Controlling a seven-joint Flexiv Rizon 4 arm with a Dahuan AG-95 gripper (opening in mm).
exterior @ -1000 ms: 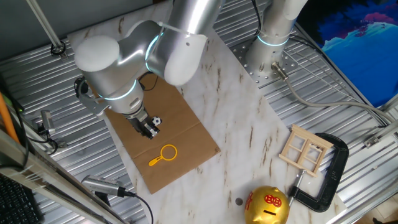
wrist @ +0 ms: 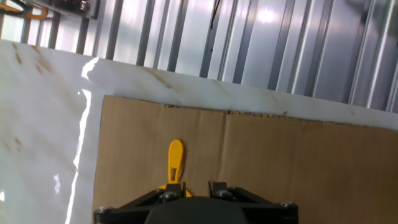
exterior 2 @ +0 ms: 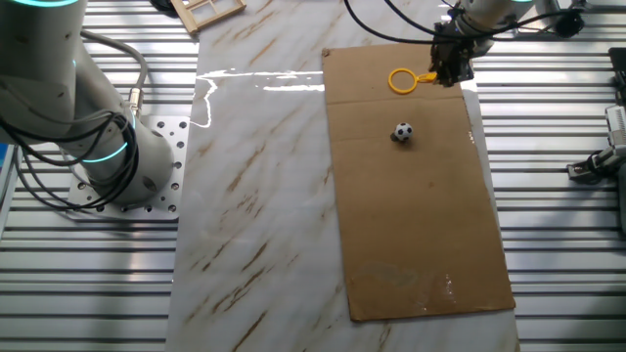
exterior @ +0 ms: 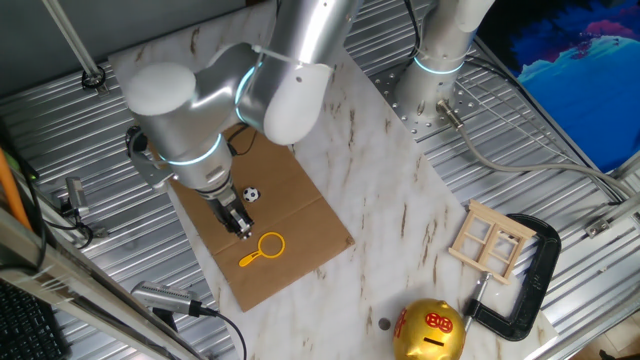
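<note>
A yellow magnifying glass (exterior: 249,260) lies flat on a brown cardboard sheet (exterior: 310,245). In the wrist view the handle of the magnifying glass (wrist: 176,154) points away from my gripper, whose body hides most of the ring. The two fingertips stand apart with a narrow gap and nothing visible between them, so the gripper is part open. Exterior view 1 has the gripper (exterior: 243,233) pointing down near the ring and handle, apart from both in the picture; its exact height is unclear. A small black-and-white football (exterior: 250,194) rests on the cardboard behind it.
A golden piggy bank (exterior: 428,332), a wooden frame (exterior: 490,240) and a black clamp (exterior: 540,265) are at the right of the marble board. Left of the board sits a grey device (exterior: 165,298) with a cable. Most of the cardboard (exterior 2: 421,235) is bare.
My gripper has moved past the football and closer to the magnifying glass, toward the front of exterior view 1. The football and magnifying glass stay where they were.
</note>
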